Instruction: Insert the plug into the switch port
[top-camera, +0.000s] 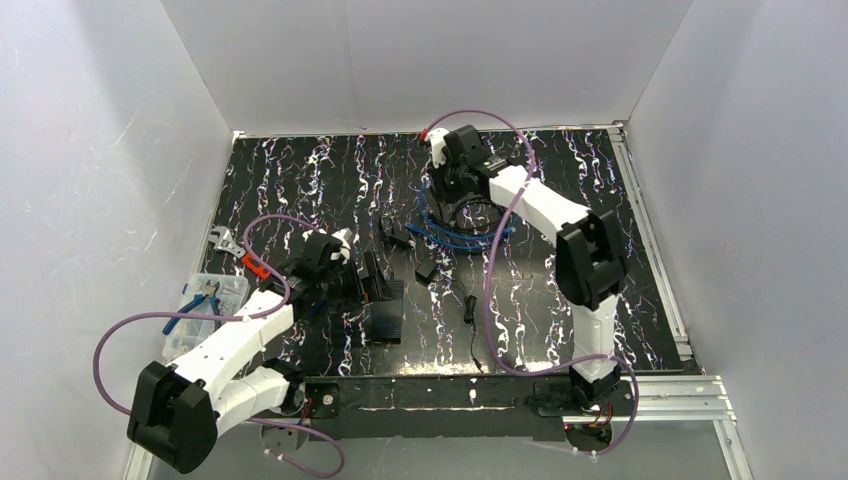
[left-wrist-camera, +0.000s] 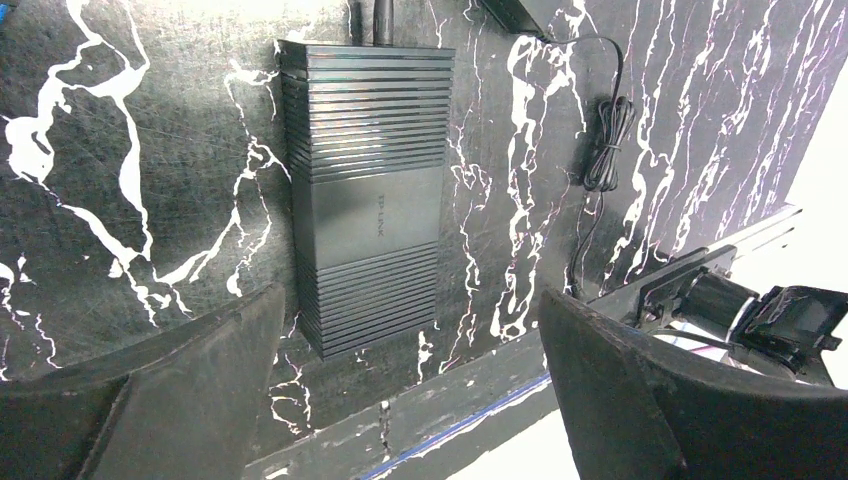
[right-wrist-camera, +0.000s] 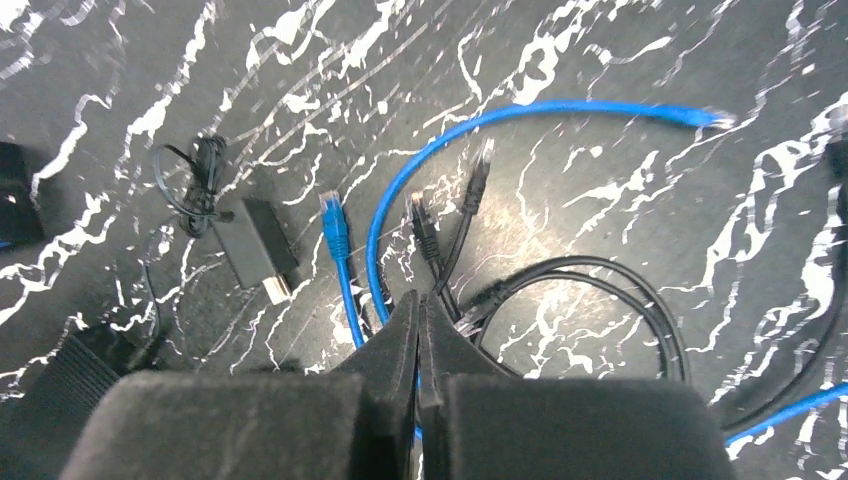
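The black ribbed switch box (left-wrist-camera: 375, 215) lies flat on the dark marbled table in the left wrist view. Above it, my left gripper (top-camera: 374, 279) stands open, its wide fingers apart with nothing between them. The box's port faces are not clear. In the right wrist view, several network plugs lie loose, among them a blue plug (right-wrist-camera: 335, 226), another blue plug (right-wrist-camera: 708, 118) and a black plug (right-wrist-camera: 476, 185). My right gripper is shut over the cables. No plug shows between its fingertips; a blue cable passes out of sight behind them.
A black adapter (right-wrist-camera: 255, 243) and a small black box (top-camera: 426, 271) lie between the arms. Coiled black cable (right-wrist-camera: 610, 275) surrounds the right gripper's area. A tool tray (top-camera: 236, 290) and a wrench (top-camera: 252, 263) are at the left. Far left table is clear.
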